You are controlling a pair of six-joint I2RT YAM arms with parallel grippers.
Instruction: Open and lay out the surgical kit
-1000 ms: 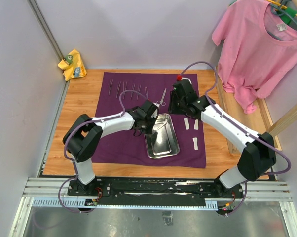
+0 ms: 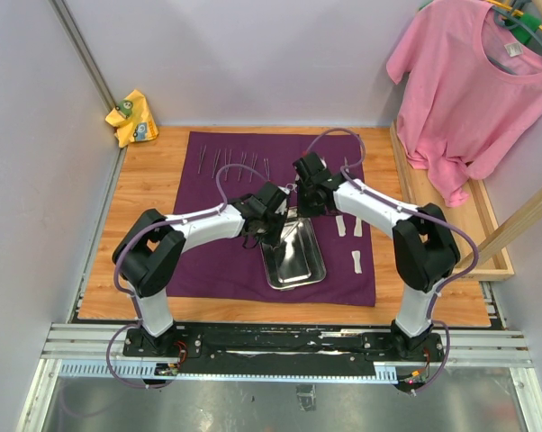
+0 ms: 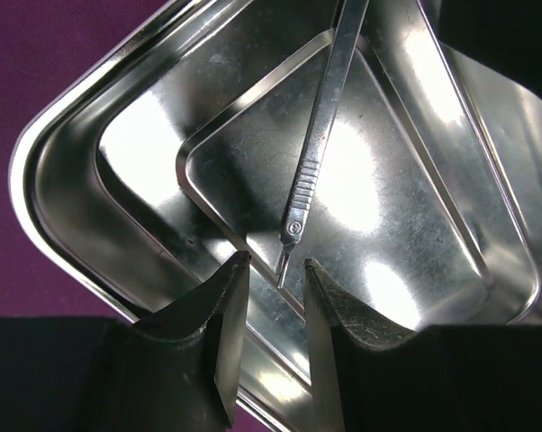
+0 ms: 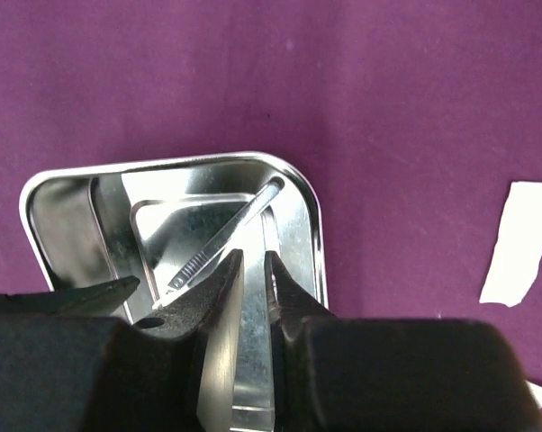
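Note:
A metal scalpel handle [image 3: 314, 144] lies across the shiny steel tray [image 2: 293, 267], its narrow tip pointing at my left gripper. That gripper is part open over the tray, the tip showing in the gap between its fingertips; no grip on it is visible. My right gripper is over the tray's far end, open by a narrow gap. In the right wrist view the scalpel handle runs diagonally just beyond its fingertips, with nothing clearly held. A dark shape at the left of that view looks like the other gripper.
Several thin instruments [image 2: 241, 166] lie in a row on the purple cloth [image 2: 217, 273]. White strips [image 4: 519, 243] lie right of the tray. Scissors [image 2: 291, 186] are mostly hidden by the right arm. The two grippers are close together.
My right arm has swung left and inward over the tray's far end, covering most of the scissors. The left arm and the tray look unmoved.

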